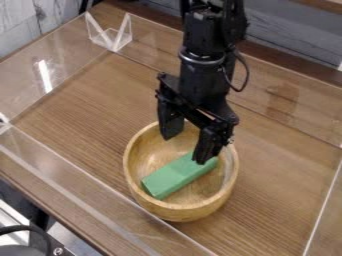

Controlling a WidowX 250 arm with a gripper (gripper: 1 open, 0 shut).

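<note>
The black gripper (189,137) hangs open over a round wooden bowl (187,208), its fingers pointing down at the bowl's back part. Inside the bowl a green block (174,176) lies diagonally on the bottom, just below and left of the fingers, with nothing seen between them.
A small clear plastic object (111,30) stands at the back left of the wooden table (74,110). The table is clear to the left and right of the bowl. Dark cables show at the bottom left corner, past the table's edge.
</note>
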